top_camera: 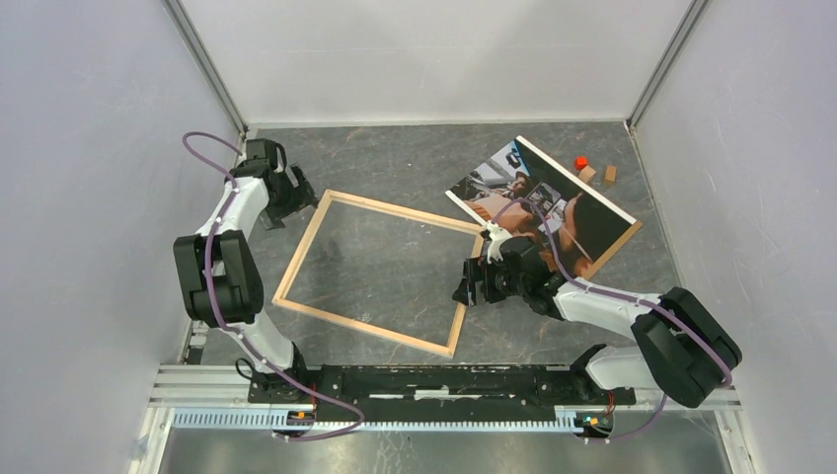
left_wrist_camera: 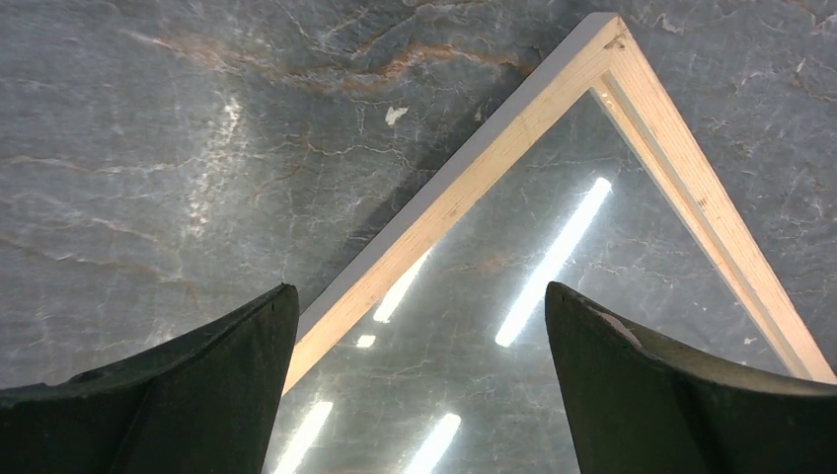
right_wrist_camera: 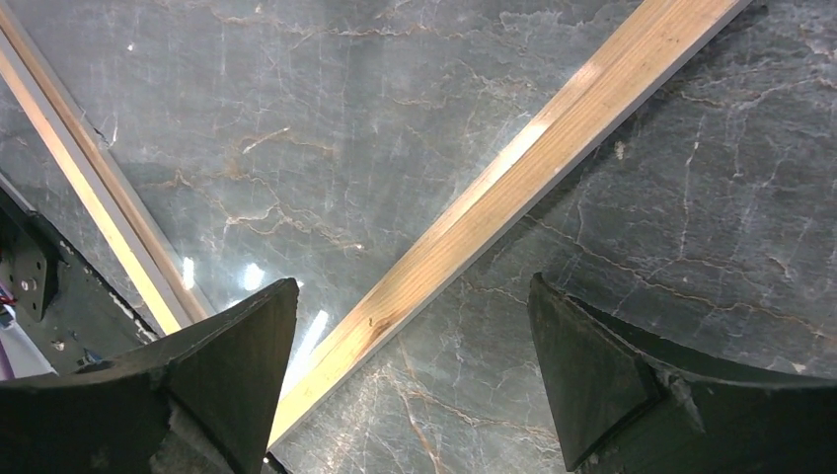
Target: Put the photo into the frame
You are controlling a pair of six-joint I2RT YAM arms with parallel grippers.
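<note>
A pale wooden frame [top_camera: 395,338] lies flat on the dark stone-patterned floor, tilted a little, with glass-like reflections inside it. Back right of it rests the photo [top_camera: 572,219], a print with white edges, lying outside the frame. Near the frame's upper left corner hovers my left gripper, open and empty, the frame's side passing beneath its fingers. My right gripper is over the frame's right side; its fingers stand apart with the wooden bar [right_wrist_camera: 484,222] running below and between them. Whether they touch the wood cannot be seen.
A red cube [top_camera: 580,163] and wooden blocks [top_camera: 610,174] sit beyond the photo at the back right. White walls enclose the area. Clear floor [top_camera: 385,158] lies behind the frame.
</note>
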